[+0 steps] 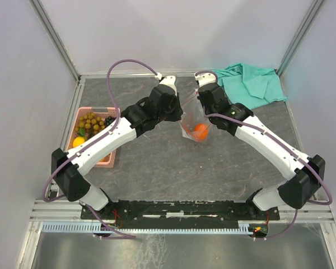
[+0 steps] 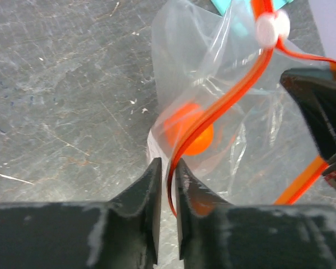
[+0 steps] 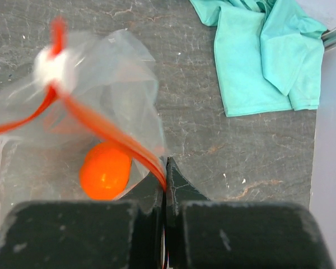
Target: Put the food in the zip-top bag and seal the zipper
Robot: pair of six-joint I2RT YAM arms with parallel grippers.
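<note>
The clear zip top bag (image 1: 191, 116) with an orange-red zipper edge hangs mouth-up between my two grippers. Inside it lies a round orange food item (image 1: 201, 130), also plain in the right wrist view. My right gripper is shut on the zipper edge at the bag's right side. My left gripper stands slightly open at the opposite side, its fingers apart with the orange edge running through the narrow gap. A white slider (image 2: 273, 28) sits on the zipper edge, and the mouth is spread between the two sides.
A pink basket (image 1: 110, 161) with grapes, a yellow fruit and other food stands at the left. The turquoise cloth (image 1: 252, 85) lies at the back right. Grey tabletop in front of the bag is clear.
</note>
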